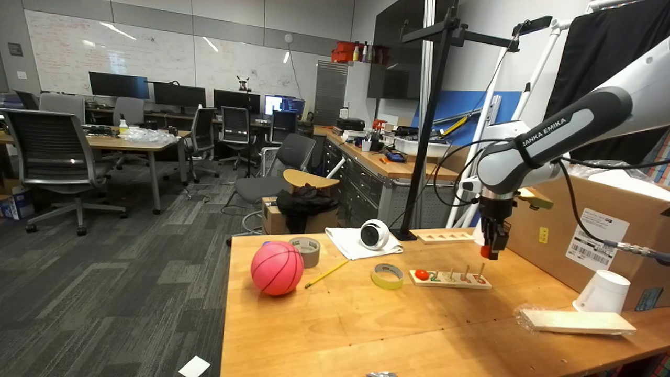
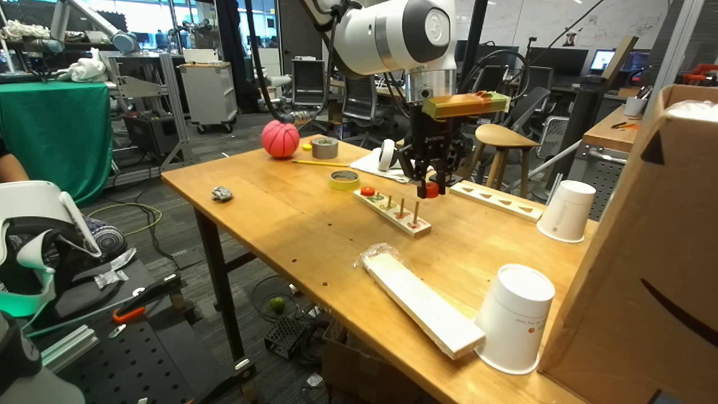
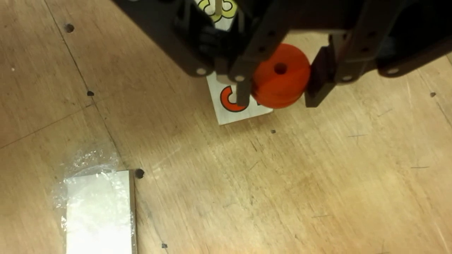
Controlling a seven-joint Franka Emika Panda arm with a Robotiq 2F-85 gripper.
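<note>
My gripper is shut on a red ring (image 3: 281, 78), a rounded piece with a small hole in its face. In exterior view 1 the held piece shows as a bit of red (image 1: 484, 251) above the right end of the wooden peg board (image 1: 450, 283). That board carries a row of upright pegs and printed numbers; its right-end peg (image 2: 415, 212) is the tallest and bare. Another red ring (image 2: 367, 191) sits at the board's far end. From the wrist, the gripper and ring cover part of the board (image 3: 224, 116), whose printed end sticks out below.
A plastic-wrapped wooden plank (image 2: 420, 303) lies near white paper cups (image 2: 518, 316) by a cardboard box (image 2: 626, 269). Yellow tape (image 1: 387, 276), a pencil (image 1: 326, 274) and a pink ball (image 1: 277, 268) lie left of the board. A triangle-slotted wooden strip (image 2: 495, 200) is behind it.
</note>
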